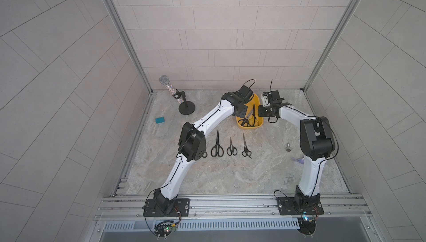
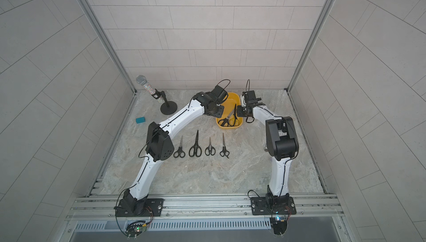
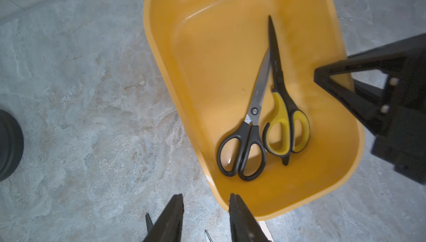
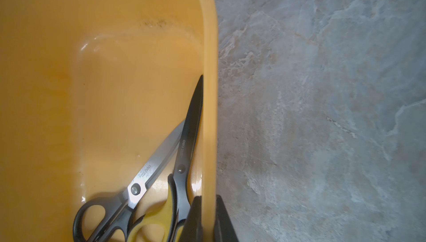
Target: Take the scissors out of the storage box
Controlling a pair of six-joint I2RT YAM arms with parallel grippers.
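Note:
The yellow storage box (image 3: 170, 82) holds two pairs of scissors lying side by side. The silver-bladed scissors (image 3: 255, 111) have black handles; the dark-bladed scissors (image 3: 277, 71) have yellow and black handles. Their tips lie close together, silver blade against dark. My left gripper is open and empty, its fingers near the box's left wall in the left wrist view. At the opposite wall, my right gripper is shut on the box's rim (image 4: 210, 86), one finger on each side. The right wrist view cuts off the lower handles.
Several scissors, among them a large black pair (image 2: 195, 148), lie in a row in front of the box. A microphone on a stand (image 1: 186, 107) and a blue block (image 1: 159, 120) are at the left. The front middle of the table is bare.

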